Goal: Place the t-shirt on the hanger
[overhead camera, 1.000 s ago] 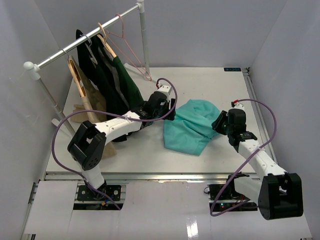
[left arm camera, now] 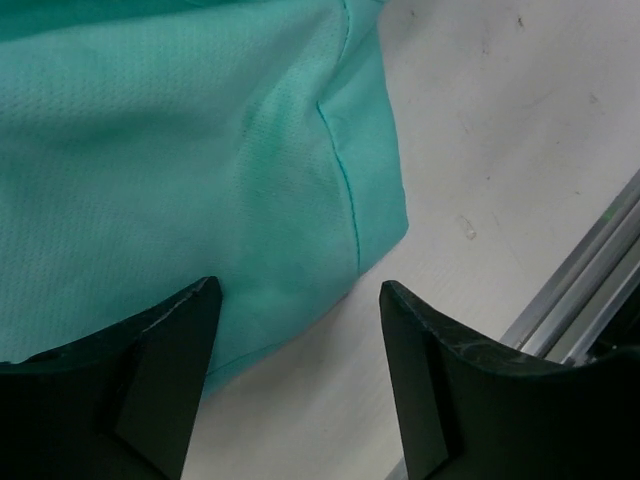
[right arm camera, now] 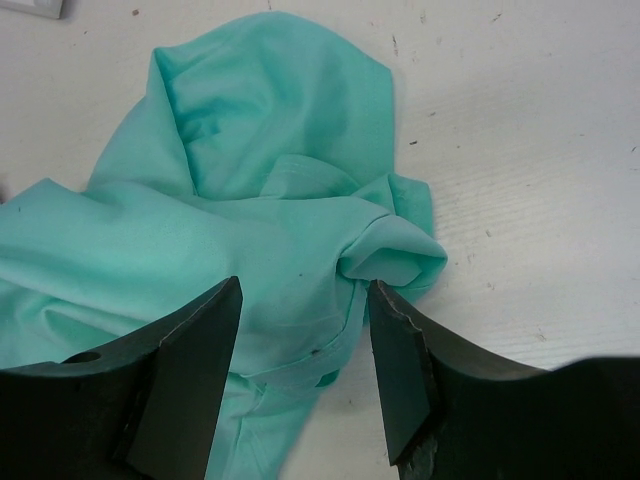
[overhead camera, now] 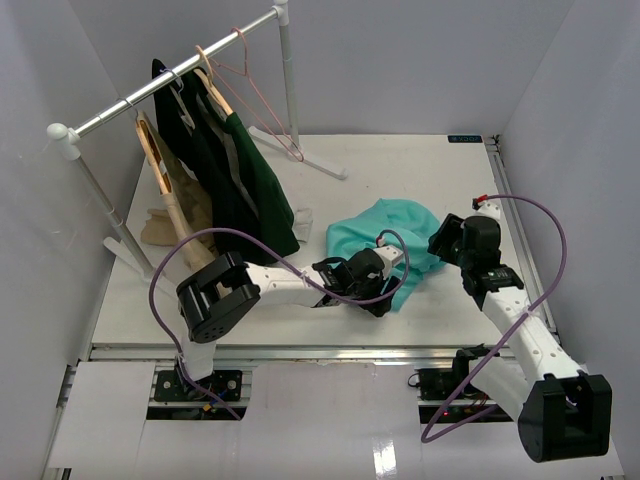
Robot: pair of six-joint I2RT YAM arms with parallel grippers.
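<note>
The teal T-shirt (overhead camera: 380, 220) lies crumpled on the white table. My left gripper (overhead camera: 380, 305) is low over its front edge; in the left wrist view its open fingertips (left arm camera: 195, 310) are at the cloth's edge, one against the fabric. My right gripper (overhead camera: 445, 240) is above the shirt's right side, its fingers open over the folds (right arm camera: 300, 260) in the right wrist view. A pink hanger (overhead camera: 268, 105) hangs empty on the rail.
A white clothes rack (overhead camera: 130, 100) at the left holds dark and brown garments (overhead camera: 235, 190) and wooden hangers. The table (overhead camera: 400, 160) is clear behind the shirt. A metal rail runs along the front edge.
My left gripper has moved forward and down from the shirt's back-left to its front edge. My right gripper has shifted slightly up and right in the top view.
</note>
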